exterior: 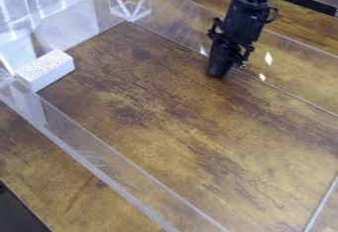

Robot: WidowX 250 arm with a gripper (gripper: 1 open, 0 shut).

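My black gripper point(224, 60) reaches down from the top of the view to the wooden floor of a clear-walled enclosure, close beside its back wall on the right of centre. Its fingertips look shut, with nothing visible between them, though they are small and dark. A white speckled block point(45, 71) rests at the left, by the left clear wall, well apart from the gripper.
Clear walls point(93, 152) border the wooden floor point(172, 137), which is bare through the middle and front. A white tiled or crumpled surface shows beyond the wall at the upper left.
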